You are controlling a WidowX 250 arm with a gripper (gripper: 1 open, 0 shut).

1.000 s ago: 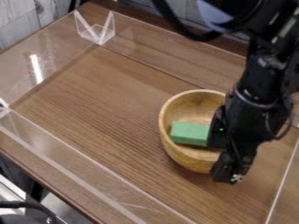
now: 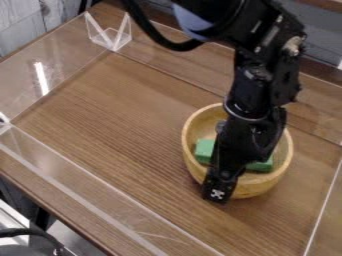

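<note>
My black gripper (image 2: 230, 178) reaches down over a yellow bowl (image 2: 198, 130) on the right side of the wooden table, its fingertips low at the bowl's front left. Behind it, inside the bowl, a green block (image 2: 205, 150) shows on both sides of the gripper, partly hidden. The fingers are dark against one another; I cannot make out anything held between them.
The wooden table (image 2: 107, 130) is largely clear to the left of the bowl. A clear plastic object (image 2: 110, 32) stands at the back left. Cables hang at the front left edge and over the top.
The arm has moved left and now stands more over the middle of the bowl, hiding more of the green block, with its fingertips at the bowl's front left.
</note>
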